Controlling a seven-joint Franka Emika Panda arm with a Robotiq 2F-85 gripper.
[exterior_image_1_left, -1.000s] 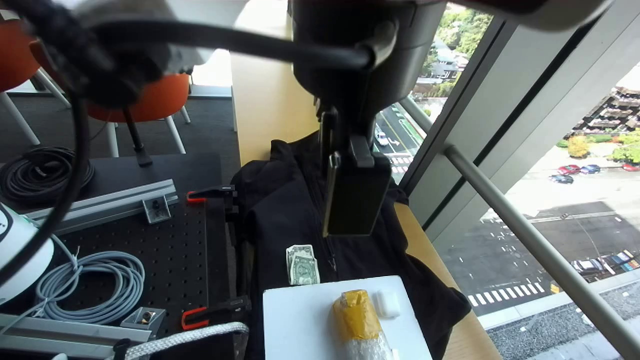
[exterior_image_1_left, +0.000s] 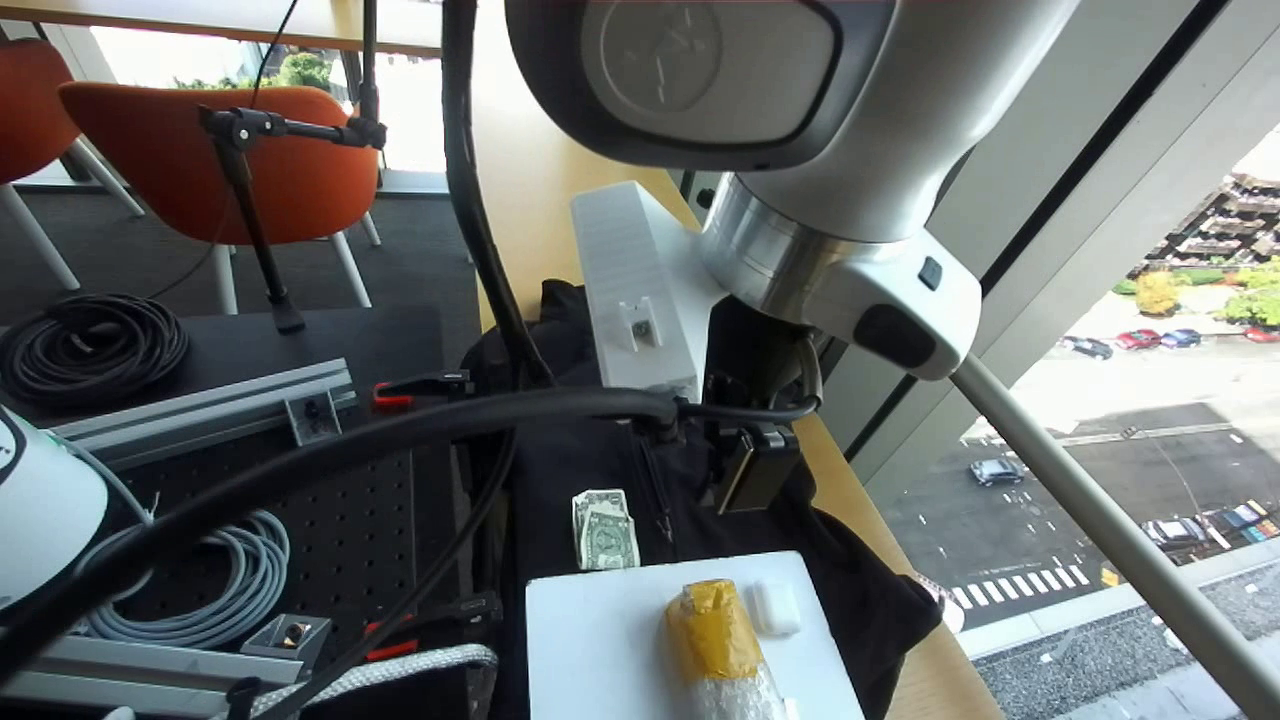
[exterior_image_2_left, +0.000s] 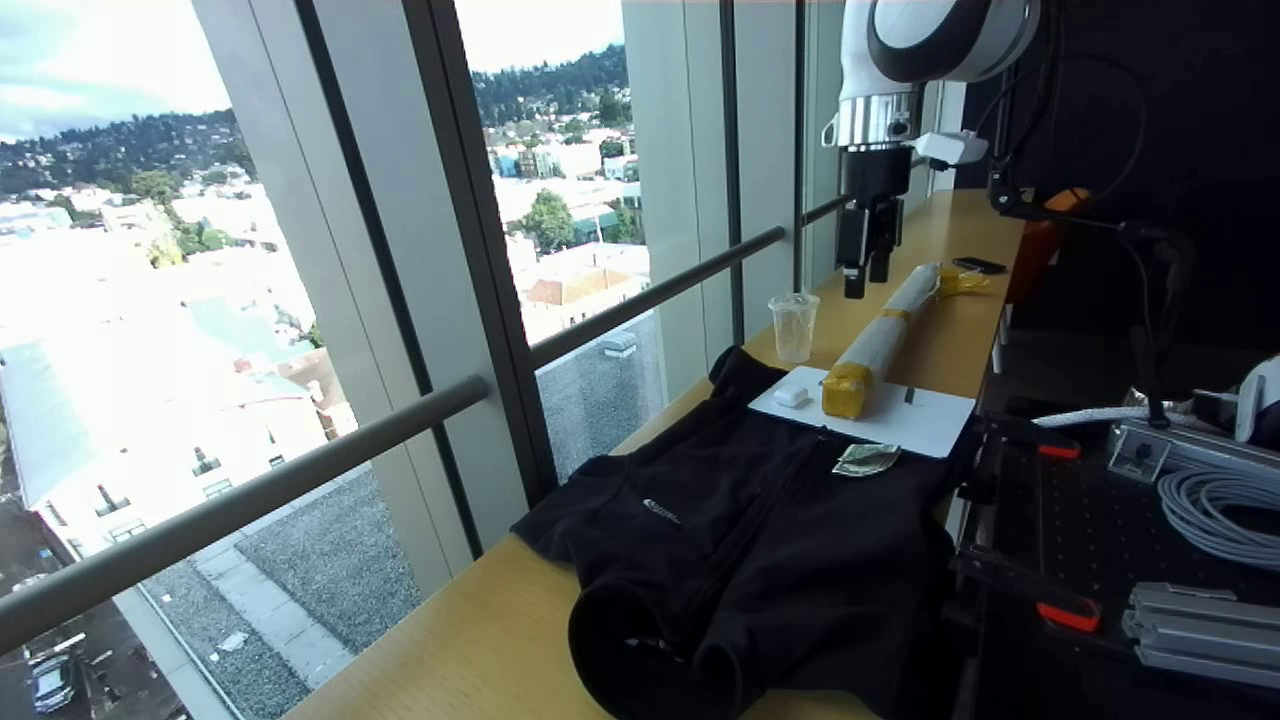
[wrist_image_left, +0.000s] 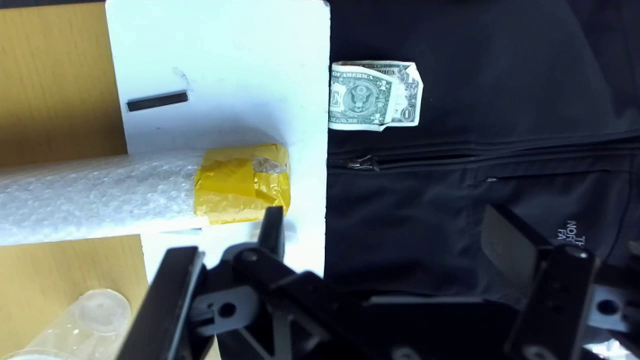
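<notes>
My gripper stands open above the black jacket (wrist_image_left: 414, 234), its two fingers far apart with nothing between them. In exterior view 2 the gripper (exterior_image_2_left: 872, 270) hangs well above the table, pointing down. A folded dollar bill lies on the jacket against the edge of a white board (wrist_image_left: 234, 54). A bubble-wrapped tube (wrist_image_left: 102, 195) with a yellow taped end rests across that board. Beside the taped end sits a small white case (exterior_image_1_left: 774, 608); in the wrist view I cannot make it out.
A clear plastic cup (exterior_image_2_left: 793, 326) stands near the window rail (exterior_image_2_left: 660, 296). A dark phone-like object (exterior_image_2_left: 980, 265) lies farther along the table. Clamps (exterior_image_2_left: 1068, 614) and a coiled grey cable (exterior_image_1_left: 192, 582) occupy the neighbouring black bench. A thick arm cable crosses exterior view 1.
In exterior view 1 the gripper has moved away from the camera and looks much smaller, with the wrist now visible above it. The bill, jacket, board and tube have stayed put.
</notes>
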